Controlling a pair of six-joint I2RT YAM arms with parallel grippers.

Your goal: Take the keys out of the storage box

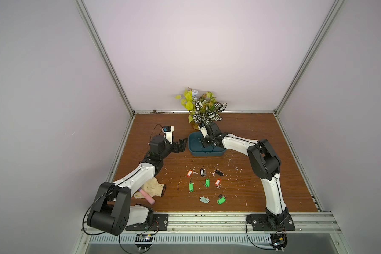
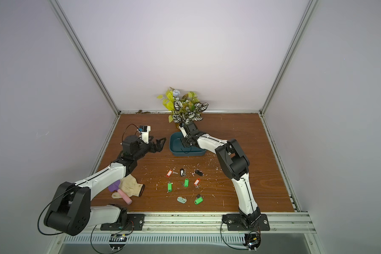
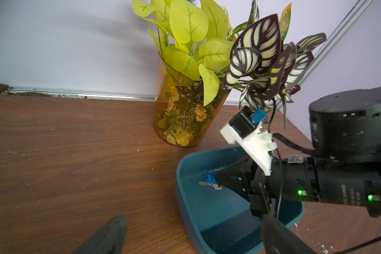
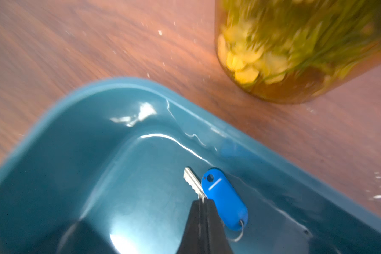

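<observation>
Inside the teal storage box (image 1: pixel 207 153), a key with a blue tag (image 4: pixel 225 201) lies flat on the floor near the back wall, its silver blade (image 4: pixel 193 182) beside the tag. My right gripper is shut just over it, its fingertips pressed together with nothing between them; the tag lies outside, to their right in the right wrist view. My left gripper (image 1: pixel 183 144) stands open and empty, left of the box. In the left wrist view the blue tag (image 3: pixel 210 178) shows partly behind the right fingers (image 3: pixel 230 178).
A vase of leafy plants (image 3: pixel 186 110) stands close behind the box. Several tagged keys, among them a green-tagged key (image 1: pixel 207 182) and a red-tagged key (image 1: pixel 189 173), lie in front of it. A glove (image 1: pixel 153 187) and a pink-handled tool (image 1: pixel 147 196) lie front left.
</observation>
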